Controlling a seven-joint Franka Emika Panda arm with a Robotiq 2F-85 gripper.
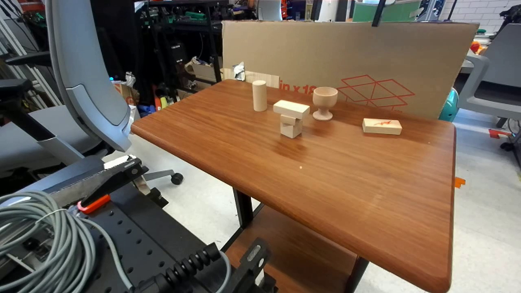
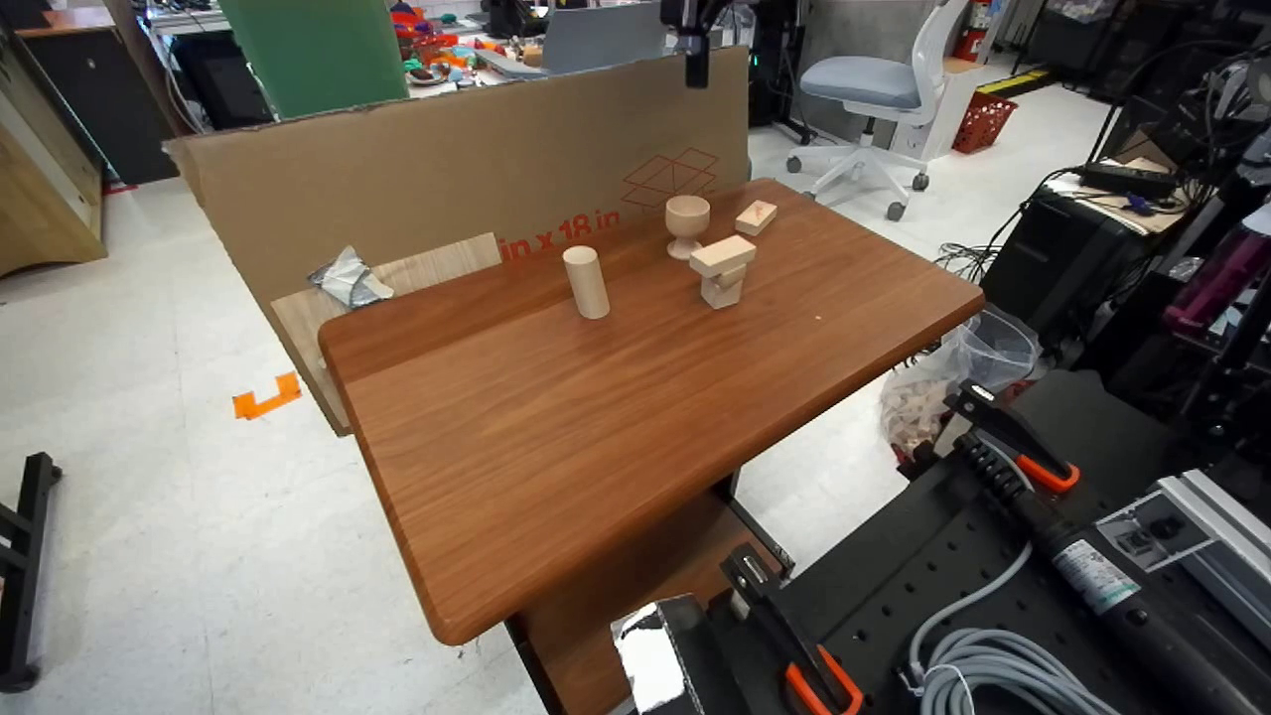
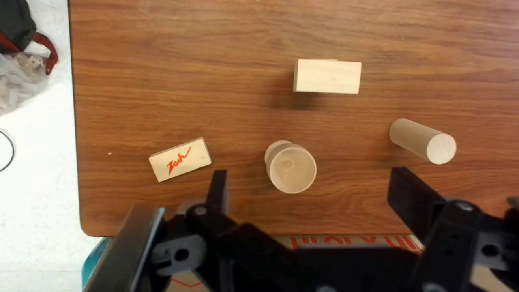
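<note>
High over the back of the table, my gripper stands open, its fingers wide apart and nothing between them. Seen from the wrist, the wooden goblet (image 3: 292, 170) appears in the gap, well below the fingers. A small stack has a long pale block (image 1: 291, 108) lying across smaller pieces, with a cube (image 1: 291, 129) at the bottom. An upright wooden cylinder (image 2: 586, 282) is left of the goblet in exterior view 2. On the other side of the goblet a flat block (image 3: 180, 159) with red writing lies on the table.
A cardboard sheet (image 1: 342, 53) stands along the table's back edge, close behind the goblet. The front of the wooden table (image 1: 371, 195) is broad and clear. A chair (image 1: 93, 73) is beyond one end.
</note>
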